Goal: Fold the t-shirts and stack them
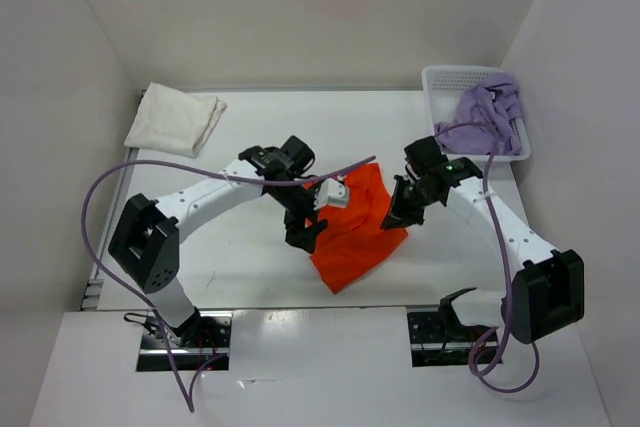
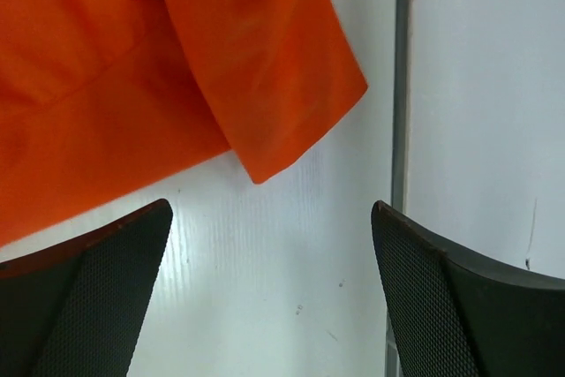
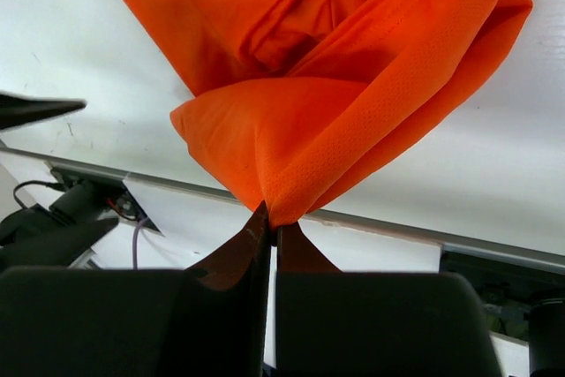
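An orange t-shirt (image 1: 350, 242) lies bunched and partly folded in the middle of the white table. In the right wrist view, my right gripper is shut on a gathered edge of the orange cloth, which rises to its fingertips. From above, the right gripper (image 1: 388, 225) is at the shirt's right side. My left gripper stands open, nothing between its fingers; in its view a corner of the shirt (image 2: 274, 94) lies just beyond them. The top view has the left gripper over the shirt's left side, covering part of it.
A folded cream cloth (image 1: 172, 120) lies at the table's back left. At the back right stands a white basket (image 1: 440, 97) holding a purple cloth (image 1: 484, 115). The table's left front area is clear.
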